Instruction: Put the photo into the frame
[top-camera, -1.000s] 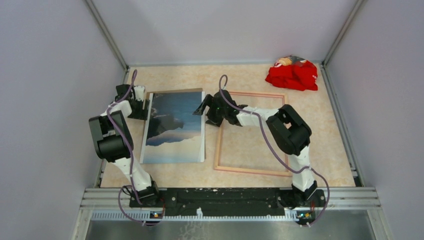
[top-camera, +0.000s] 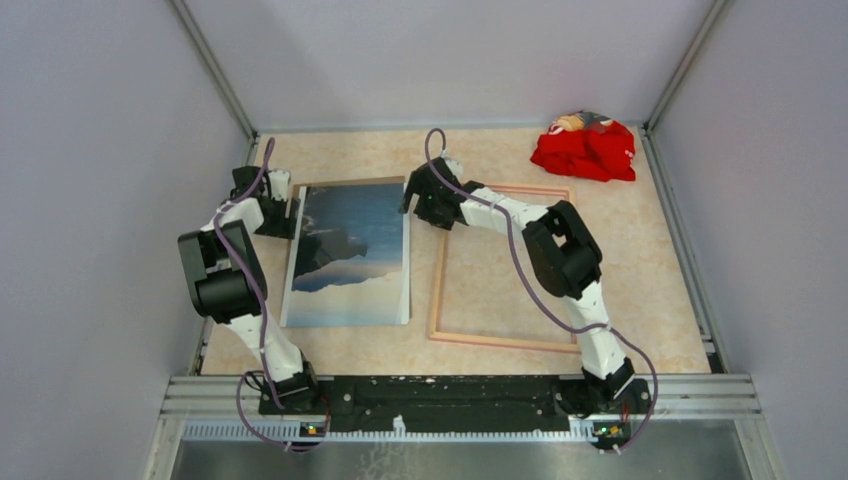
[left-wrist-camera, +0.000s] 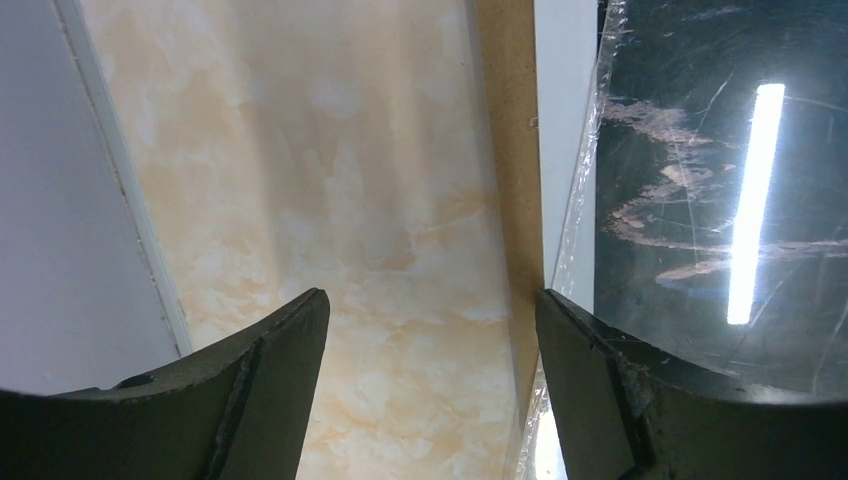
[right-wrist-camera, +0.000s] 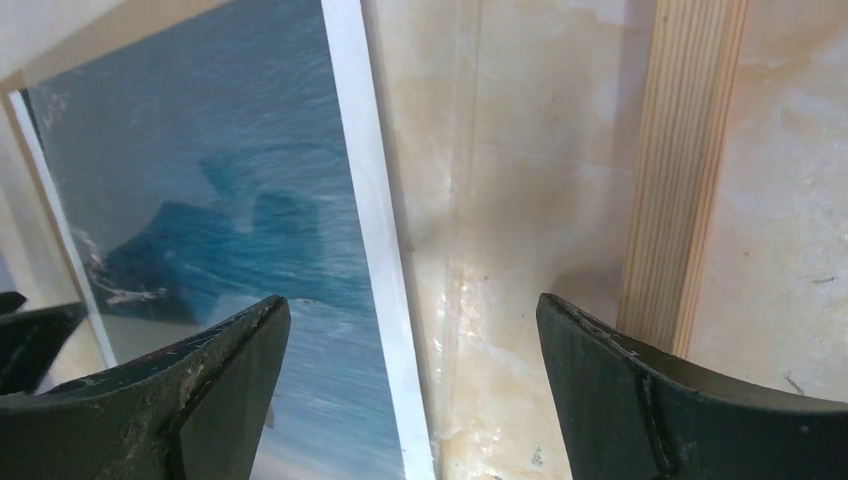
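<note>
The photo (top-camera: 347, 245), a seascape with white side borders, lies flat on a brown backing board (left-wrist-camera: 512, 130). To its right rests the empty wooden frame (top-camera: 436, 290), flat on the table. At the photo's left edge, my left gripper is part open; its right finger (left-wrist-camera: 585, 370) is at the board's edge, and bare table shows between the fingers. My right gripper stands open above the photo's right border, near the frame's left bar (right-wrist-camera: 672, 170). Nothing is held there. Whether either gripper touches anything below is unclear.
A clear sheet's edge (left-wrist-camera: 585, 150) runs along the photo's left border, with glare beside it. Crumpled red cloth (top-camera: 588, 155) occupies the back right corner. Open table lies behind the photo and the frame.
My right gripper has shifted slightly to the right and toward the back, and its arm has swung. The left arm, the photo and the frame look unmoved.
</note>
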